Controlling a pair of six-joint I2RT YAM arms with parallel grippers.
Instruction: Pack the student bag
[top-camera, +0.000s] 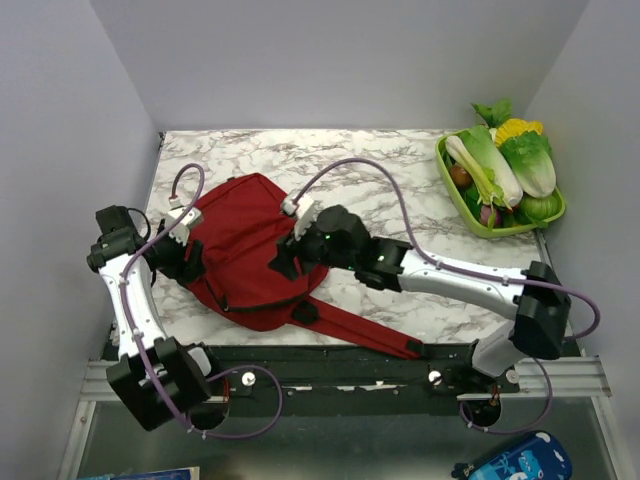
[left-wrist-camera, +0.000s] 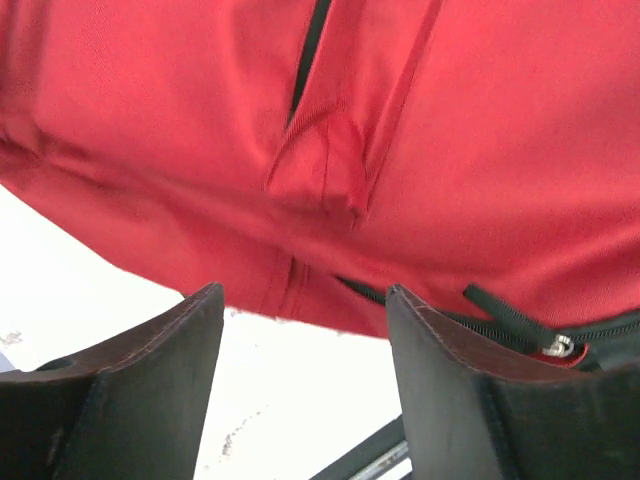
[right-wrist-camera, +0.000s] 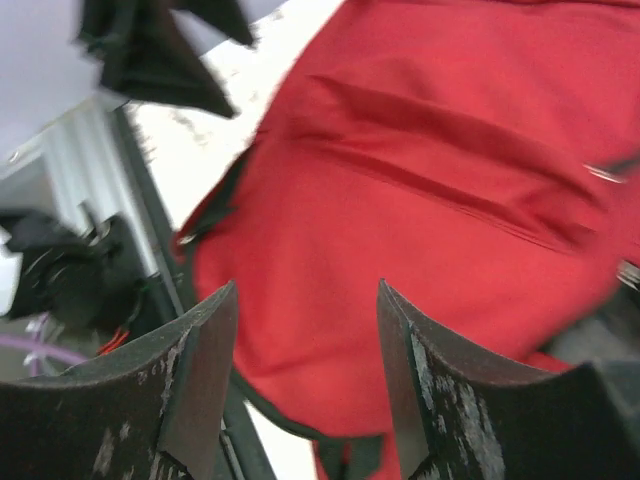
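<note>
A red bag (top-camera: 250, 230) lies flat on the marble table, its long strap (top-camera: 365, 326) stretched toward the front right. At the bag's left edge, my left gripper (top-camera: 188, 270) stands open above it. In the left wrist view, red cloth with a dark zipper (left-wrist-camera: 510, 325) fills the space beyond the parted fingers. My right gripper (top-camera: 285, 262) hangs over the bag's right half, open and empty. The right wrist view shows the red cloth (right-wrist-camera: 310, 240) beyond its tips, somewhat blurred. A blue patterned case (top-camera: 520, 460) and the edge of a book (top-camera: 160, 474) lie at the front.
A green basket (top-camera: 498, 230) of vegetables stands at the back right. Walls enclose the left, back and right sides. Bare marble (top-camera: 390, 165) is free right of and behind the bag. Purple cables (top-camera: 400, 215) loop over both arms.
</note>
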